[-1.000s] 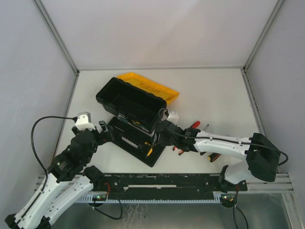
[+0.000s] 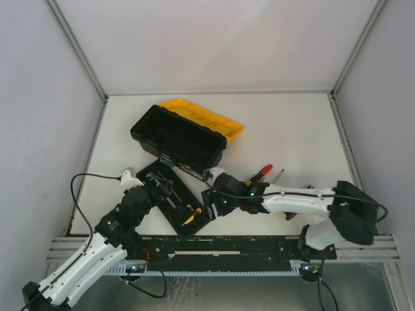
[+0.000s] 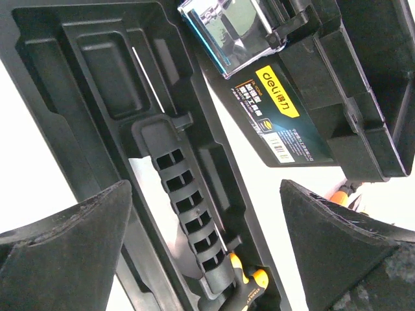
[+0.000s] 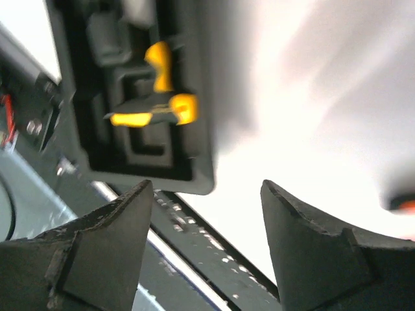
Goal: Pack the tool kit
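A black insert tray (image 2: 174,222) lies slantwise in front of the open black toolbox (image 2: 175,133). Inside it, a yellow-and-black tool rests at the near end; the left wrist view also catches its handles (image 3: 259,280). Over the tray's left part, my left gripper (image 2: 159,186) is open, fingers wide apart with the tray's ribbed holder (image 3: 185,201) seen in the gap. Beside the tray's right edge, my right gripper (image 2: 210,203) is open and empty. The right wrist view is blurred, with the tray's near corner (image 4: 198,184) just beyond the fingers.
A yellow tray (image 2: 211,120) lies behind the toolbox. To the right, partly under my right arm, are loose tools, including a red-handled one (image 2: 262,172) and a thin one (image 2: 278,175). The table's back right is clear.
The black tray has turned to a steeper slant, its near end swinging left and toward the front. My left gripper came right over the tray; my right gripper has shifted toward the front left.
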